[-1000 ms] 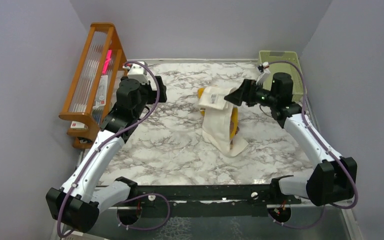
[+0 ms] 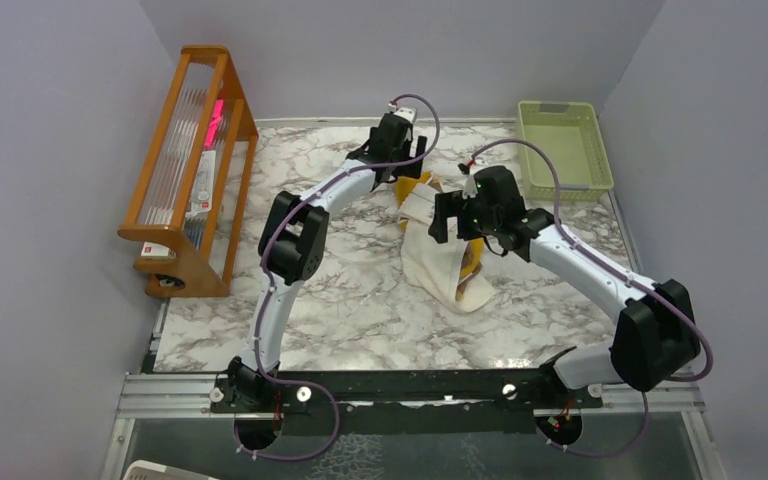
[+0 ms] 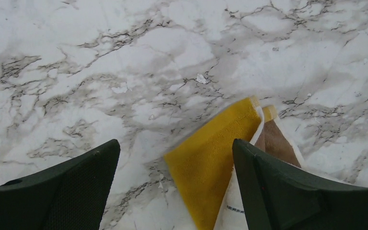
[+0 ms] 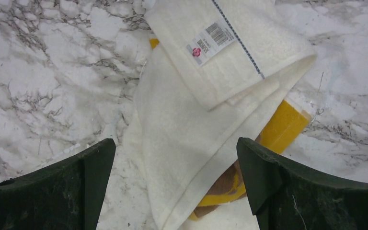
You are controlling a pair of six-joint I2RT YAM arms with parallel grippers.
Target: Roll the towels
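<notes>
A crumpled, partly folded towel lies on the marble table, white on one face and yellow with brown on the other. In the right wrist view its white face shows, with a labelled flap folded over the upper part. A yellow corner appears in the left wrist view, between the spread fingers. My left gripper is open above the towel's far end. Over the middle of the towel, my right gripper is open too, and nothing is gripped in it.
At the back right stands an empty green basket. A wooden rack with clear rods stands at the left. The table's left and front areas are otherwise bare.
My left gripper has swung from beside the rack rightward to the towel's far end. My right gripper has moved left and toward the front, over the towel. The far flap's yellow side shows more.
</notes>
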